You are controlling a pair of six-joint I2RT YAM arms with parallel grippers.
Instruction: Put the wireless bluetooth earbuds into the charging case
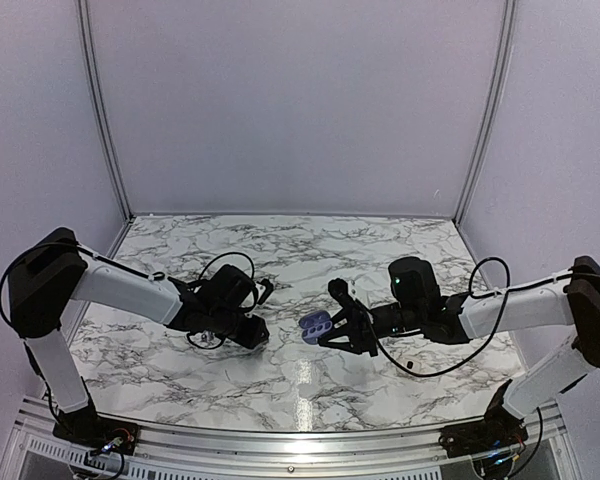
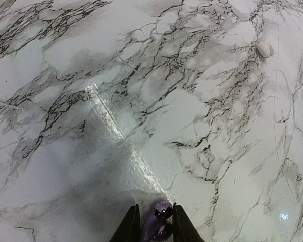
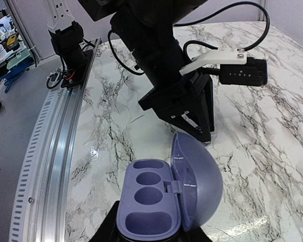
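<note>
The lilac charging case (image 1: 316,327), lid open and its hollows showing, is held in my right gripper (image 1: 340,336); in the right wrist view the case (image 3: 149,217) faces up, no earbuds visible in it. My left gripper is low over the marble, its fingers part open on either side of a small shiny purple earbud (image 2: 160,209) at the bottom of the left wrist view. Whether the fingers touch it cannot be told. In the top view the left gripper (image 1: 256,338) mostly hides that earbud.
A small pale object (image 2: 264,49) lies on the marble table (image 1: 290,250) at the upper right of the left wrist view. The back of the table is clear. A metal rail (image 1: 250,432) runs along the front edge.
</note>
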